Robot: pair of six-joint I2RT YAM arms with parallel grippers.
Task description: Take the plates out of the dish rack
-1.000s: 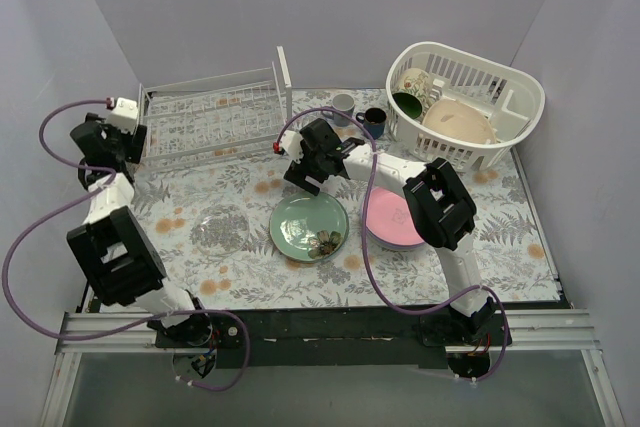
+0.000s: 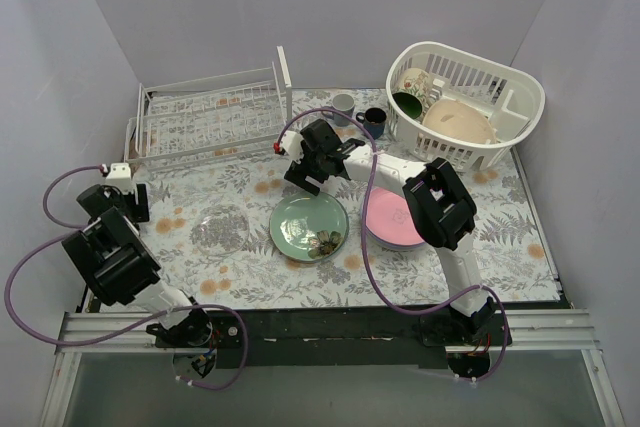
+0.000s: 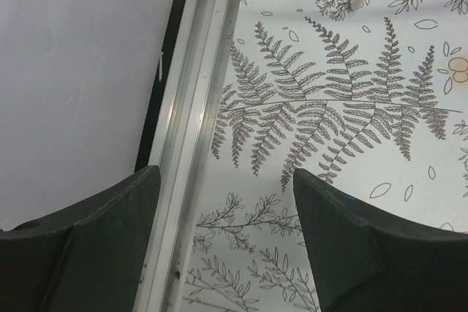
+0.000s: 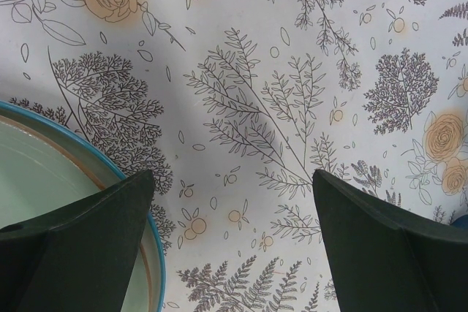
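The white wire dish rack (image 2: 210, 122) stands at the back left with no plates visible in it. A green plate (image 2: 300, 222) with a floral patch lies mid-table. Left of it is a clear, faint plate (image 2: 220, 230), and to its right a pink plate (image 2: 392, 215), partly under the right arm. My left gripper is open over bare cloth at the table's left edge, in front of the rack. Open too, my right gripper hangs over the cloth just behind the green plate (image 4: 44, 188), whose edge shows at lower left in the right wrist view.
At the back right stands a white basket (image 2: 520, 117) holding cups and a beige dish (image 2: 460, 120). A white mug (image 2: 343, 105) and a dark mug (image 2: 374, 121) sit between rack and basket. The wall (image 3: 66, 93) runs close along my left gripper.
My left gripper has come forward along the left wall, away from the dish rack, and its arm has folded lower. The right arm and the plates have stayed put.
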